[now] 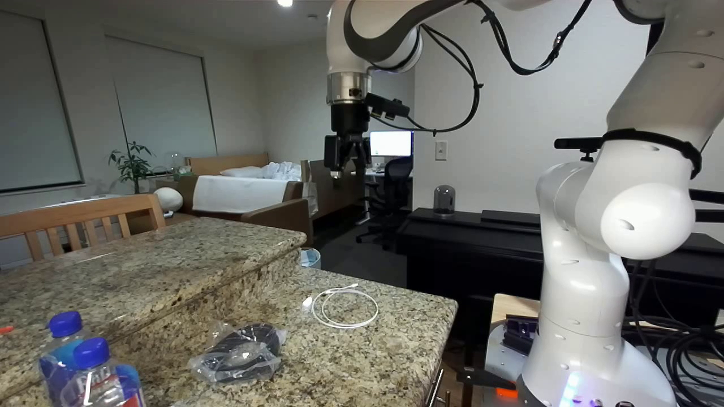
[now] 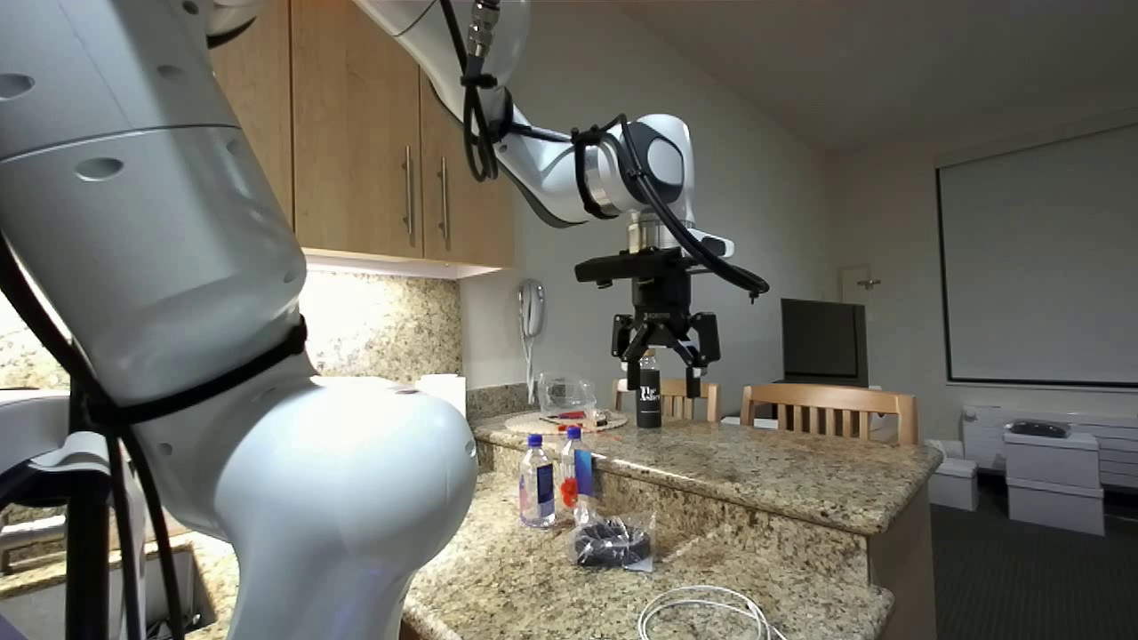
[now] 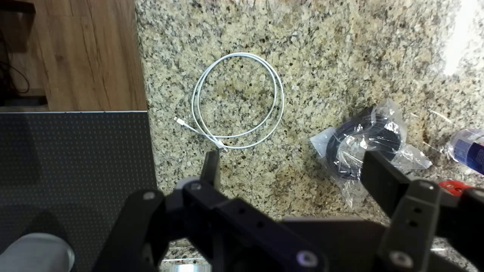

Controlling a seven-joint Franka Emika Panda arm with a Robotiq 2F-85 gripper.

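My gripper [image 2: 669,386] hangs high above the granite counter, fingers pointing down. It is open, and nothing sits between its widely parted fingers. On the counter below lies a white cable [image 3: 282,106] in a loose coil, with both plug ends near each other in the wrist view. To its right there is a clear plastic bag [image 3: 389,118] with a coiled black item [image 3: 335,152] inside. Exterior view 1 has the same cable [image 1: 370,321] near the counter's outer edge and the bag [image 1: 224,370] farther left. The gripper touches neither.
Two water bottles with blue caps [image 2: 536,492] [image 2: 576,469] stand beside the raised counter ledge [image 2: 747,464]. On that ledge is a dark bottle [image 2: 648,411], behind the gripper in exterior view 2. Bare granite [image 1: 380,359] surrounds the cable.
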